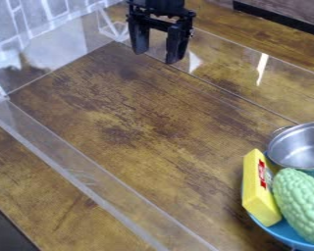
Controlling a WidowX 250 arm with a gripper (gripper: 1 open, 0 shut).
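Note:
My black gripper (159,39) hangs over the back of the wooden table (133,132), near the top centre of the camera view. Its two fingers stand apart, with nothing seen between them. It is well away from the objects at the lower right.
At the lower right are a metal pot (301,147) and a blue bowl (285,233) holding a yellow box (258,186) and a pale green vegetable-like item (298,204). Clear plastic walls edge the table. The middle is clear.

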